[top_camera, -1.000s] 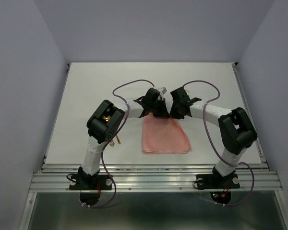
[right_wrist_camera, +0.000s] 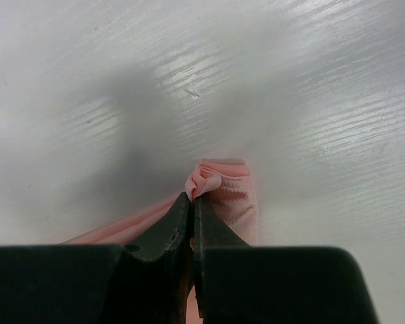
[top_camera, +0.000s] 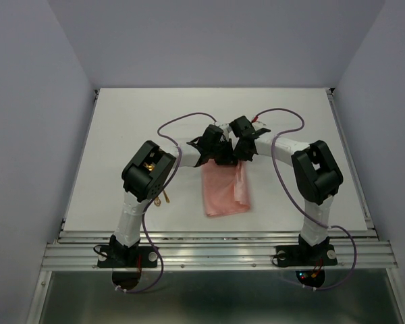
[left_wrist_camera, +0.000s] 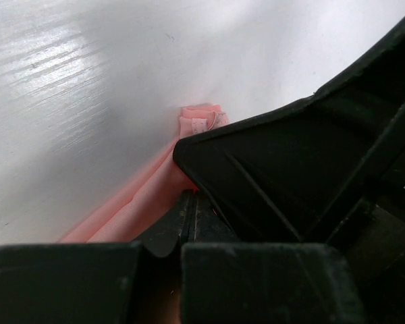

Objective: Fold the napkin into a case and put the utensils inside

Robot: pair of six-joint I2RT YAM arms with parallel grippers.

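The pink napkin lies on the white table, its right side partly folded over in a narrow strip. Its far edge is under both grippers. Close beside each other, the left gripper and right gripper meet at that edge. In the right wrist view, a bunched bit of napkin is pinched between the fingertips of my shut right gripper. My left gripper is shut with its tips against the napkin; a black gripper part covers much of that view, so how much cloth it pinches is hidden. Gold utensils lie left of the napkin, partly under the left arm.
Bare white table stretches behind the arms and to the right. The left forearm hides part of the utensils. Both grippers nearly touch, leaving little room between them.
The right gripper has moved left toward the left one, drawing the napkin's right side inward so its near right corner shifted left and a strip folded over. The left arm has stayed still.
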